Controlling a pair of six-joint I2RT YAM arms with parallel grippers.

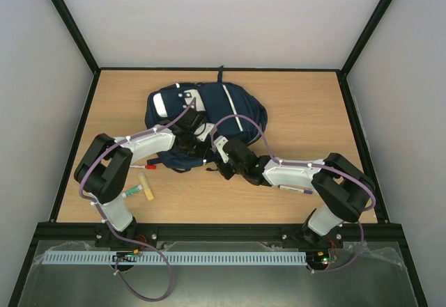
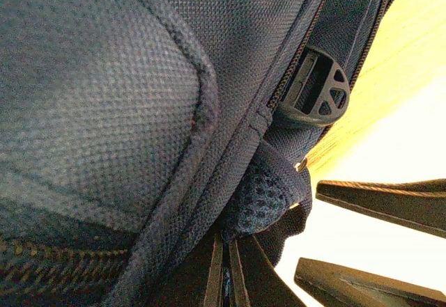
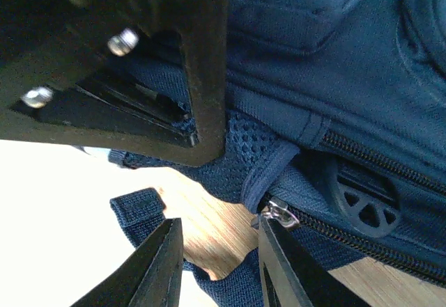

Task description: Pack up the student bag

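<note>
A navy backpack (image 1: 240,105) lies at the back middle of the table. My left gripper is shut at its front edge, with a fold of mesh fabric (image 2: 259,197) pinched at its fingertips. In the right wrist view, the dark left fingers (image 3: 205,105) press against that mesh. My right gripper stands part open, nothing between its fingers but table and strap beyond. A silver zipper end (image 3: 280,213) shows just above its right fingertip. The right fingers (image 2: 373,206) also appear in the left wrist view, apart from the bag.
A black buckle (image 3: 364,199) hangs beside the zipper, and a loose strap (image 3: 237,279) lies below. On the table are a red pen (image 1: 144,166), a yellow stick (image 1: 145,186), a green-and-white tube (image 1: 132,191) and a marker (image 1: 295,189). The front middle is clear.
</note>
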